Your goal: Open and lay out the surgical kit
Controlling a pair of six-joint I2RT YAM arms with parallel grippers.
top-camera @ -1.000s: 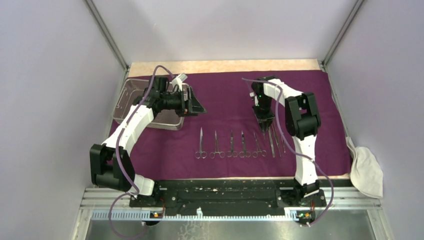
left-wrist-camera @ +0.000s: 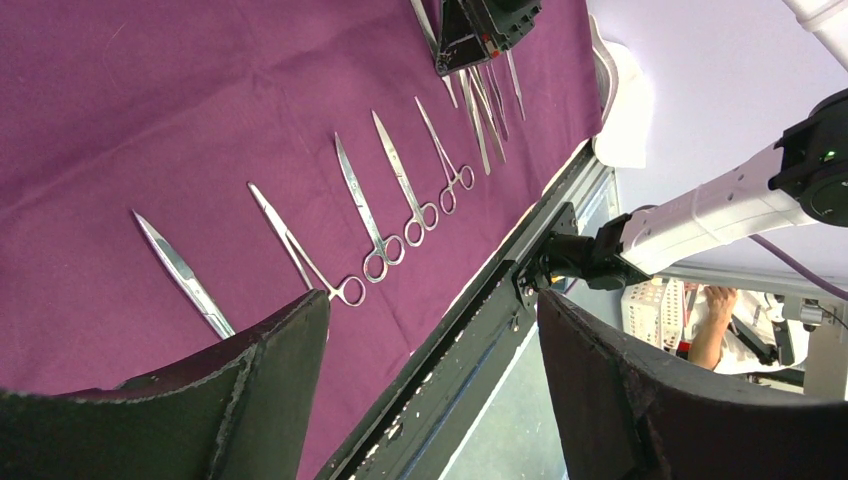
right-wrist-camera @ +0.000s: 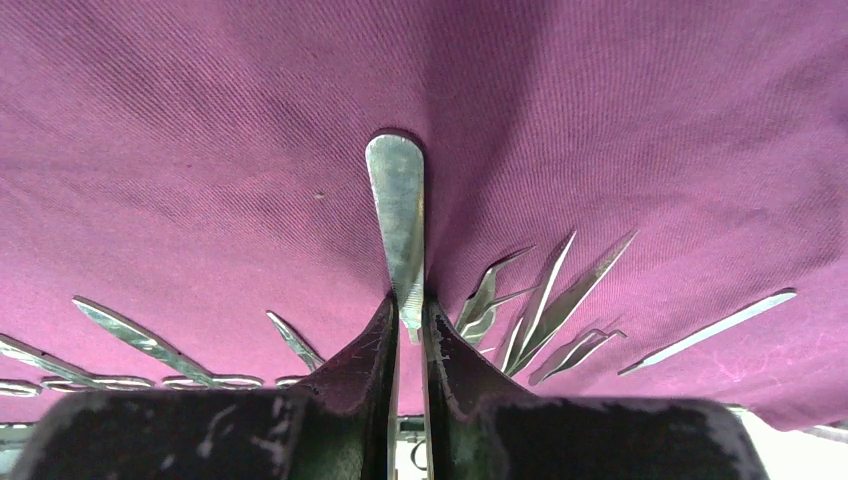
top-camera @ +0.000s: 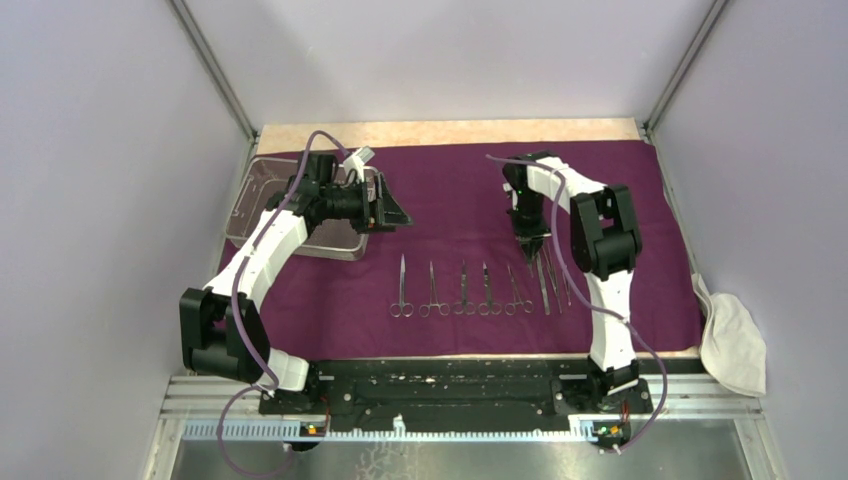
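Observation:
On the purple cloth (top-camera: pixel 450 200), a row of scissors (top-camera: pixel 403 285) and clamps (left-wrist-camera: pixel 300 250) lies along the front, with tweezers and thin tools (top-camera: pixel 545 290) to their right. My right gripper is down at the cloth, its fingertips close around the lower end of a flat steel handle (right-wrist-camera: pixel 398 210); whether they grip it is unclear. My left gripper (top-camera: pixel 385 215) hangs at the right side of the steel tray (top-camera: pixel 345 245), its fingers (left-wrist-camera: pixel 250 400) apart with nothing between them.
A white folded cloth (top-camera: pixel 732 345) lies off the right edge. The middle and back of the purple cloth are clear; the tray takes up the back left.
My right gripper has shifted very slightly at the thin tools. The left arm and the laid-out instruments have not visibly moved.

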